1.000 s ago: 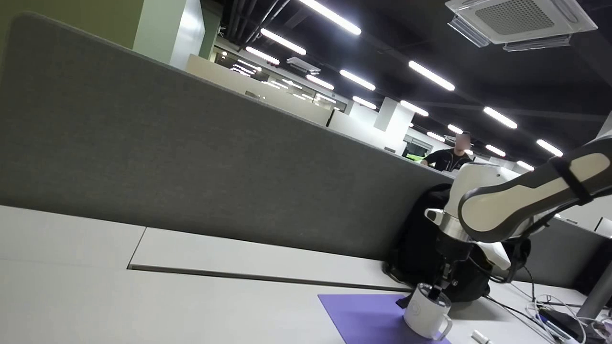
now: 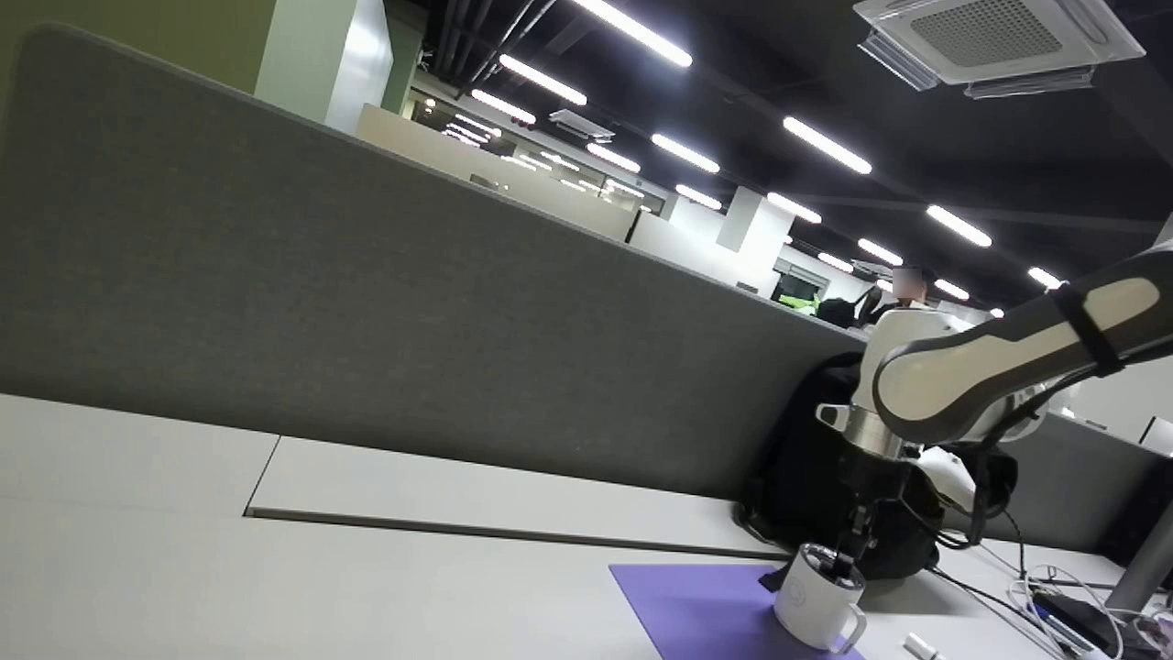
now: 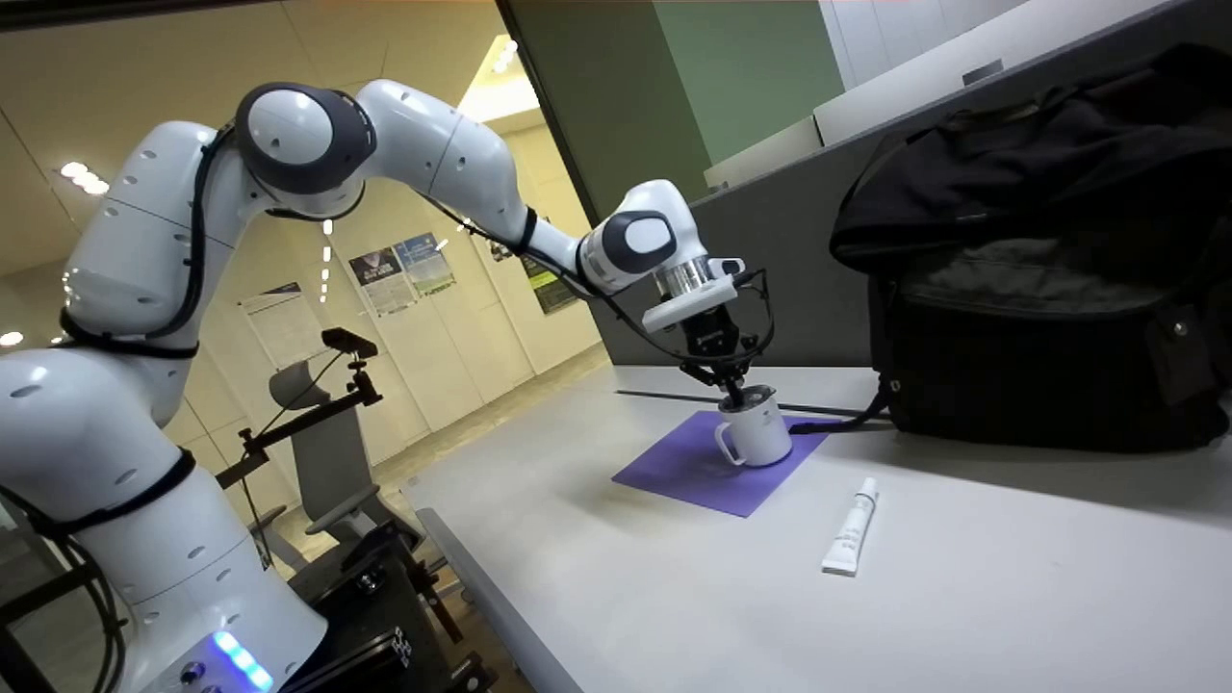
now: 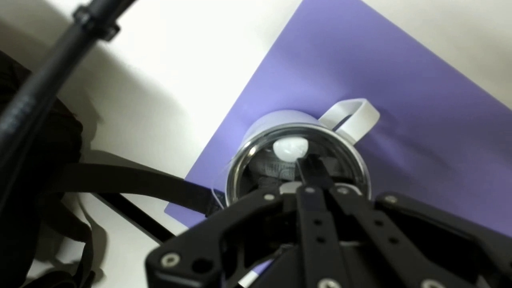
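Note:
A white mug (image 3: 757,431) with a handle and a metal-coloured rim stands upright on a purple mat (image 3: 667,467). From above, my gripper (image 3: 735,399) points down onto the mug's clear lid. In the wrist view the gripper is shut, its dark fingertips on top of the mug's clear lid, with nothing seen between them. A small white object (image 4: 291,149) shows in the mouth of the mug beside the fingers; what it is cannot be told. Much of the inside is hidden.
A white tube (image 3: 852,529) lies on the table nearer the front. The black backpack (image 3: 1039,312) stands by the grey partition, one strap (image 4: 129,177) reaching to the mug's side. Bare white table (image 3: 982,577) spreads in the foreground.
My arm has shifted very slightly at the mug. The mug and mat are where they were. A person behind the partition has moved.

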